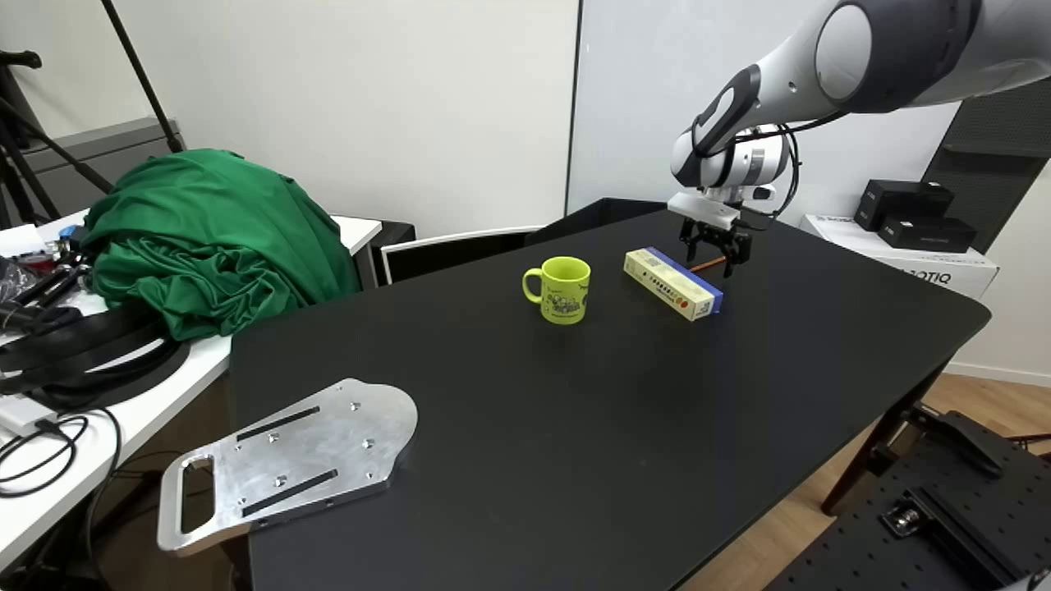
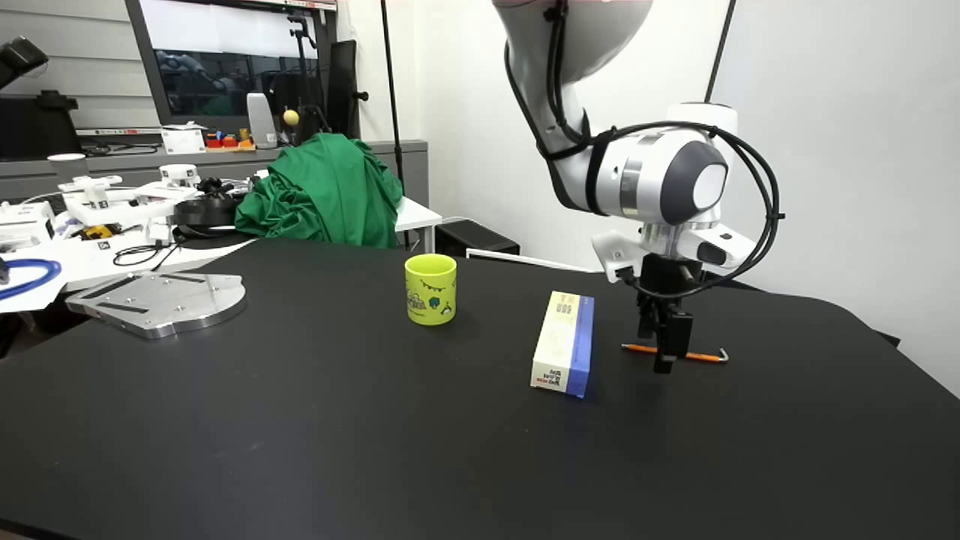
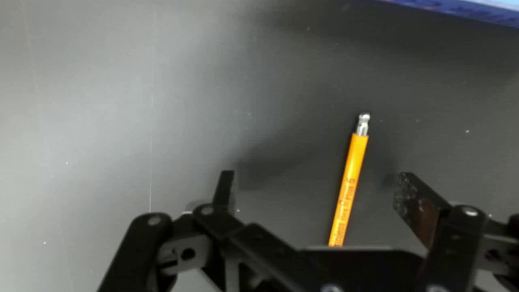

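Note:
An orange hex key [image 2: 704, 356] with a bent metal end lies flat on the black table. In the wrist view its ball-tipped end points away from me, and the orange shaft [image 3: 348, 190] runs between my spread fingers, closer to the right one. My gripper is open just above the table, touching nothing that I can see. From the side, the gripper [image 2: 664, 346] hides part of the shaft. The hex key's bent end is hidden behind the gripper body in the wrist view.
A cream and blue box [image 2: 559, 346] lies close beside the hex key. Farther off stand a yellow-green mug [image 1: 564, 290] and a metal plate [image 1: 305, 453] at the table's edge. The front of the table is clear.

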